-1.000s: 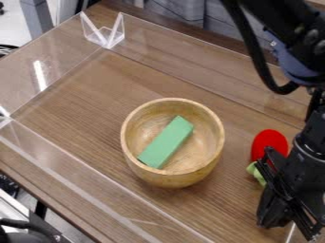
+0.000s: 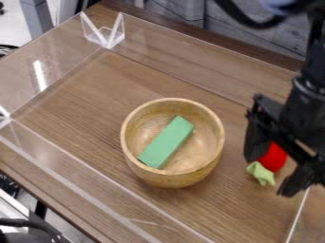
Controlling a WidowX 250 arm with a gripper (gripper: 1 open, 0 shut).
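My gripper (image 2: 282, 144) is at the right, its black open fingers spread around a red, rounded object (image 2: 271, 157) with a green leafy top (image 2: 260, 174), which lies on the wooden table. A round wooden bowl (image 2: 139, 124) stands left of it, holding a green block (image 2: 165, 142). Whether the fingers touch the red object is unclear.
A clear plastic object (image 2: 105, 26) stands at the back left. The wooden table (image 2: 76, 114) has free room left of and behind the bowl. The table's edge runs along the lower left.
My gripper has moved up in the view, from the lower right to around the red object.
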